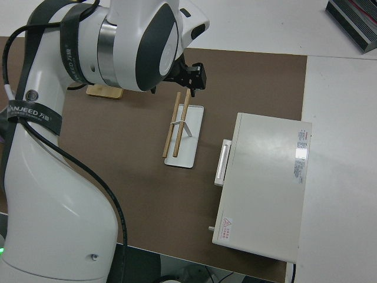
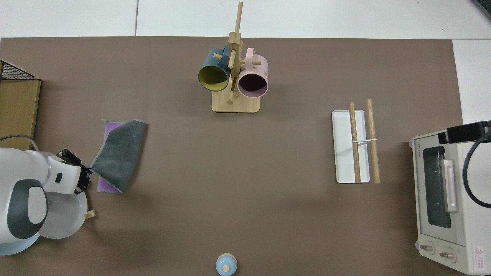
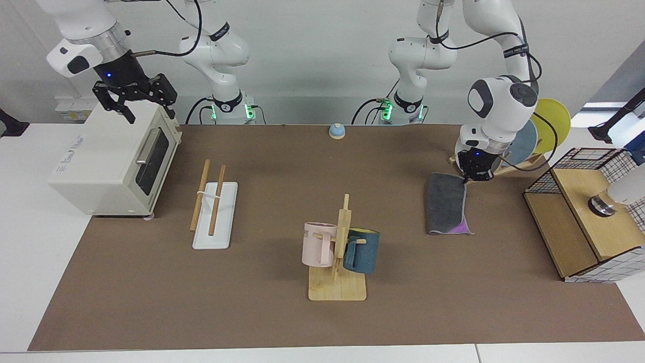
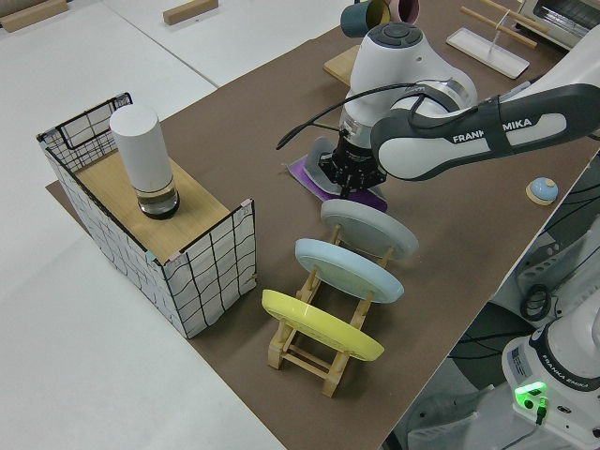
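Note:
A grey cloth (image 2: 120, 154) over a purple one (image 2: 107, 186) lies left of centre, with one gripper (image 3: 474, 172) right at its edge beside the plate rack; whether its fingers hold cloth is hidden. The other gripper (image 3: 136, 100) hangs over the white toaster oven (image 3: 109, 169) at the opposite side, its fingers hard to make out. A plate rack with grey, blue and yellow plates (image 4: 319, 323) stands behind the first arm.
A mug stand with a teal mug (image 2: 213, 73) and a pink mug (image 2: 257, 69), a white board with two rods (image 2: 343, 147), a wire basket (image 4: 216, 277) and a small blue round object (image 2: 226, 264) surround a clear middle.

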